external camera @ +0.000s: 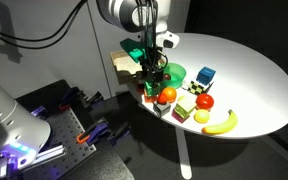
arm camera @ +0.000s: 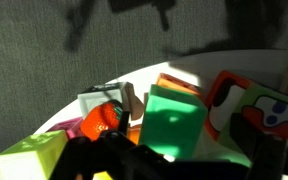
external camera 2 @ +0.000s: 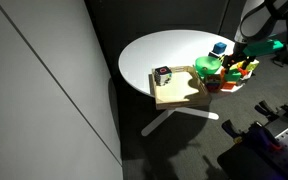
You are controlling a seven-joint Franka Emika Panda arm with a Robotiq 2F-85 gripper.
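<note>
In the wrist view my gripper is open, its dark fingers spread to either side of a green block [arm camera: 172, 122]. Bare gaps show between the block and the fingers, so it is not held. The block stands close to the table edge, over an orange block [arm camera: 177, 84]. From exterior view 1, the gripper [external camera: 154, 80] is low over the near edge of the round white table [external camera: 249, 70], and the arm partly hides what lies beneath. An orange ball [external camera: 168, 95] sits just right of it.
A green bowl [external camera 2: 206, 66] and a wooden tray [external camera 2: 181, 92] lie beside the gripper. A blue block [external camera: 205, 78], a red ball [external camera: 205, 102] and a banana [external camera: 221, 124] are to the right. Toys crowd the near edge; the far part of the table is clear.
</note>
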